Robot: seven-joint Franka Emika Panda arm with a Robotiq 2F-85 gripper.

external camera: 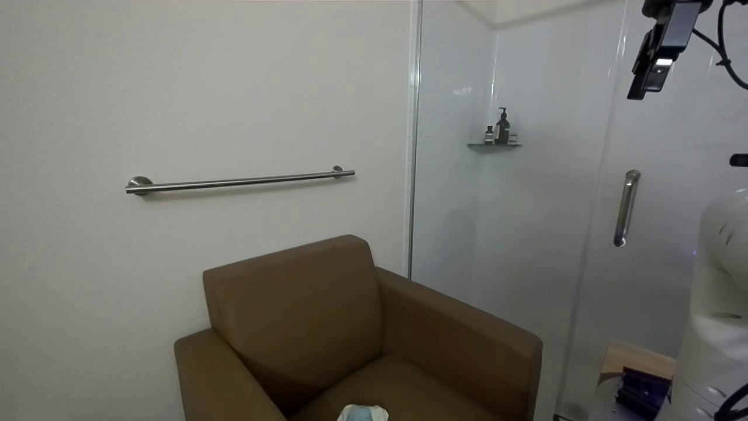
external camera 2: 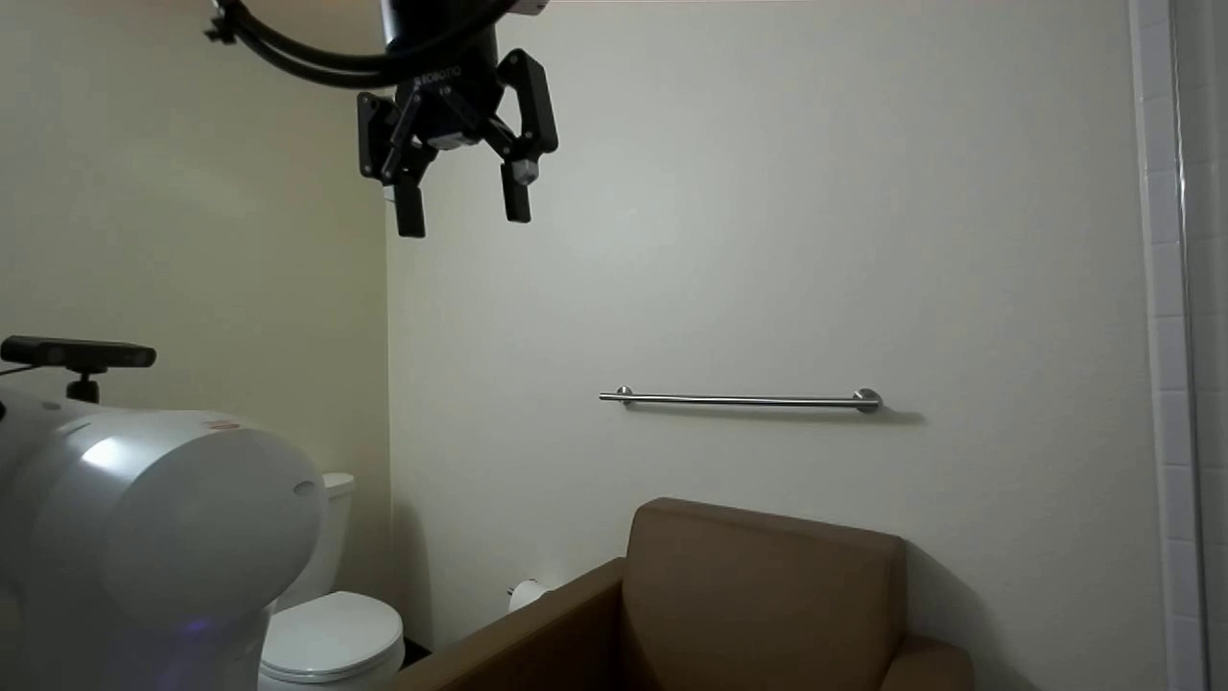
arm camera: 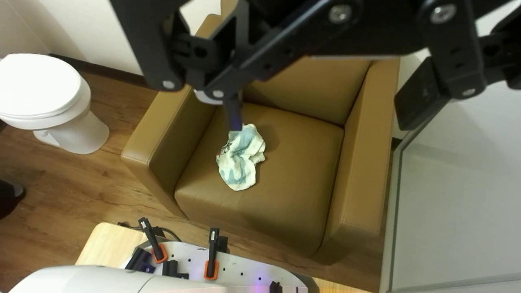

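A crumpled white and light-blue cloth point(arm camera: 241, 158) lies on the seat of a brown armchair point(arm camera: 288, 161), towards its left side in the wrist view. Only a corner of the cloth point(external camera: 363, 413) shows at the bottom of exterior view 1. High above the chair hangs my gripper point(external camera 2: 465, 217), its fingers pointing down and wide apart. Nothing is between them. Exterior view 1 catches the gripper point(external camera: 646, 91) from the side at the upper right, well away from the cloth.
A steel towel bar point(external camera: 242, 182) is fixed to the wall above the chair. Beside the chair stands the glass shower door with its handle point(external camera: 626, 208). On the other side is a toilet point(arm camera: 44, 97). Small bottles point(external camera: 501, 127) sit on a corner shelf.
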